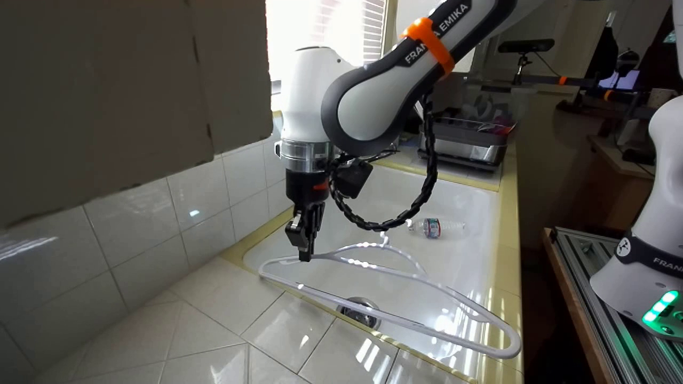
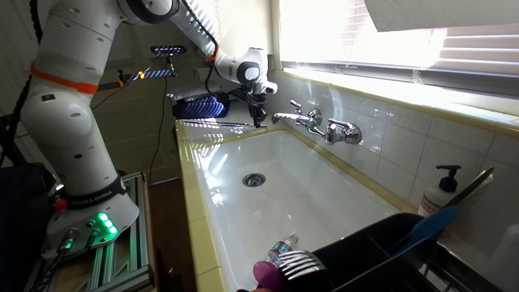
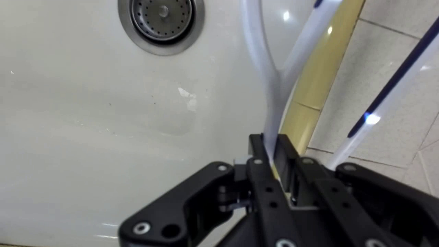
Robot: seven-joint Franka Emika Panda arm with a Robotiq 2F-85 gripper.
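Note:
A white plastic hanger (image 1: 390,314) hangs level above the near edge of the sink, its long bar crossing over the rim and drain. My gripper (image 1: 307,256) points straight down and is shut on the hanger's upper arm, near its left end. In the wrist view the gripper pinches the hanger (image 3: 274,88) just below where two white bars fork. From the other side, the gripper (image 2: 260,125) is small and the hanger shows only as a thin, dark line.
The white sink (image 2: 292,180) has a drain (image 2: 254,180) and a plastic bottle (image 1: 432,227) lying inside. A faucet (image 2: 297,117) juts from the tiled wall near the gripper. The tiled counter (image 1: 282,329) has a dark blue bundle on it; a dish rack (image 1: 467,137) stands at the far end.

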